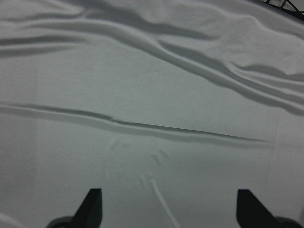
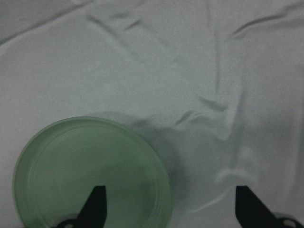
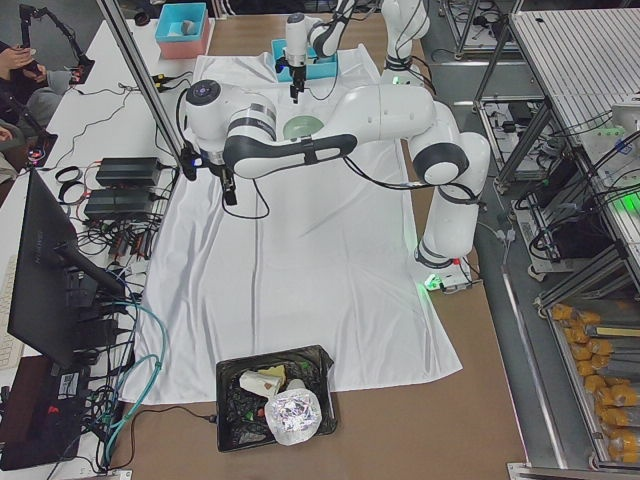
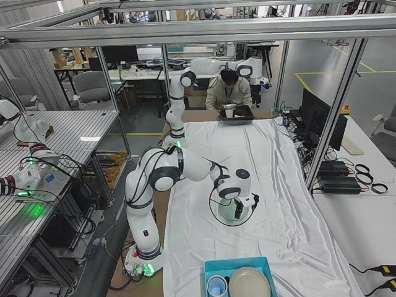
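Observation:
A pale green plate point(image 2: 90, 166) lies on the white cloth point(image 2: 223, 85), filling the lower left of the right wrist view. My right gripper is above it and the cloth beside it, fingers wide apart and empty. My left gripper is also open, over bare, creased cloth, with a bit of black mesh at the top corner of its view. In the camera left view the left arm's white body partly hides the plate point(image 3: 303, 128).
A black bin point(image 3: 240, 430) with assorted items stands at one end of the cloth. At the other end is a blue tray point(image 4: 213, 267) with a cup point(image 4: 216, 286) and a beige plate point(image 4: 249, 286). Monitors and cables line the side table. The cloth's middle is clear.

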